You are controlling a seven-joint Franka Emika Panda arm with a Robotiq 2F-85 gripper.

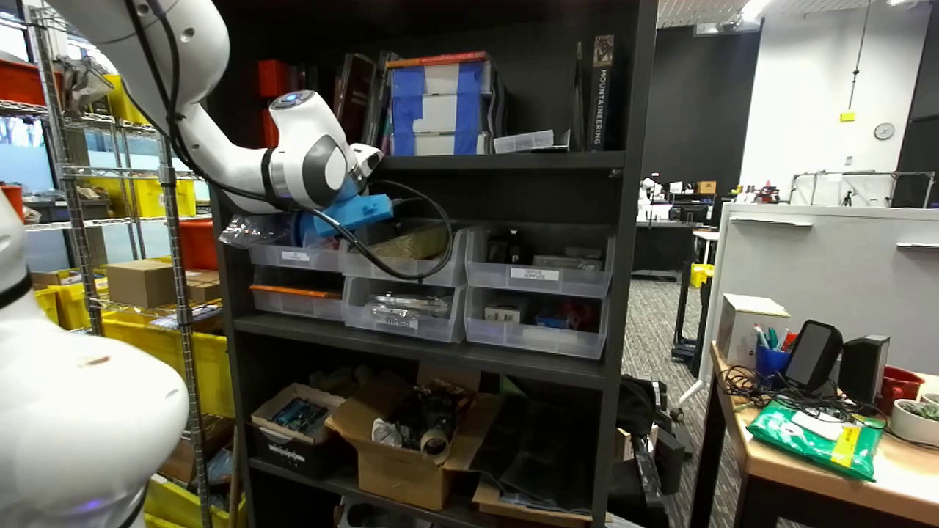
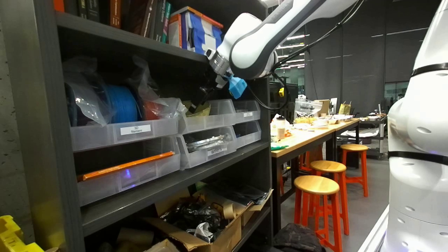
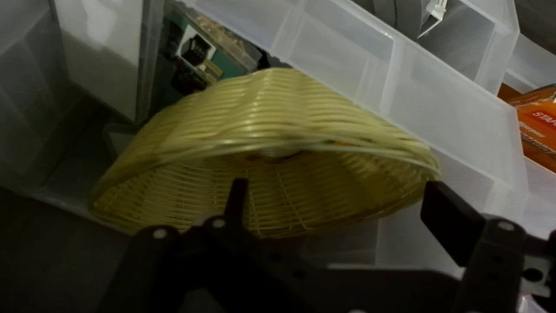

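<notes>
A yellow woven basket [image 3: 271,114] lies tipped in the upper middle clear bin [image 2: 210,120], its hollow side facing my gripper in the wrist view. My gripper is open. One dark finger [image 3: 237,201] shows in front of the basket's hollow, while the other finger [image 3: 451,221] is just beyond its right end. Whether either touches the weave cannot be made out. In exterior view 2 the dark gripper [image 2: 202,97] reaches down over the bin. Exterior view 1 shows the basket [image 1: 414,243] partly behind the arm's cable.
A shelf board [image 1: 528,161] with books runs above the bins. Left of the basket's bin, blue filament [image 2: 121,103] and plastic wrap [image 2: 166,105] bulge out of another bin. The lower bin labelled for wires [image 1: 400,312] sits underneath. A loose cable [image 1: 378,259] hangs from the arm.
</notes>
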